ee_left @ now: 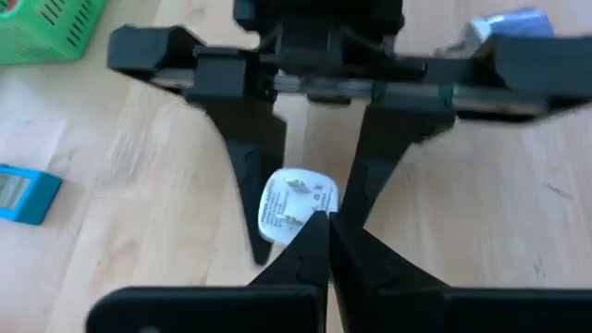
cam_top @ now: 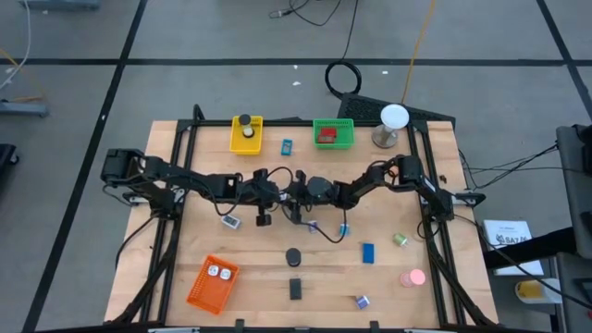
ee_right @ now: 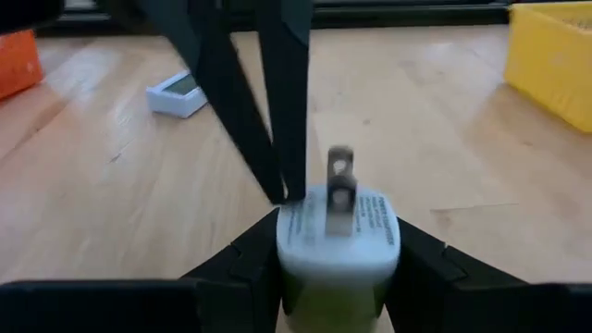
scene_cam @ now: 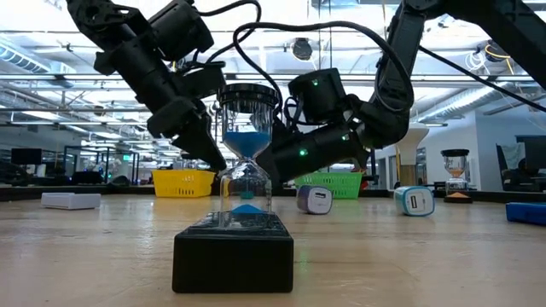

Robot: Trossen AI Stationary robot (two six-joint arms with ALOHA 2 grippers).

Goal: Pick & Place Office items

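My right gripper is shut on a charger (ee_right: 338,231), white on its pronged face and greenish on its body. The prongs point toward my left gripper, whose fingers are together with nothing between them. In the right wrist view, the left fingers (ee_right: 294,120) end just above and left of the prongs, at the charger's rim. In the left wrist view, the charger's white face (ee_left: 296,205) sits up and left of those closed tips. Whether they touch it, I cannot tell. From above, the arms hide the charger.
An orange basket (cam_top: 196,294) with two white pieces lies front left. Yellow (cam_top: 238,148) and green (cam_top: 320,144) baskets stand at the back. Below the arms, loose items include a white timer (cam_top: 230,221), a black round item (cam_top: 293,257) and a blue block (cam_top: 368,252).
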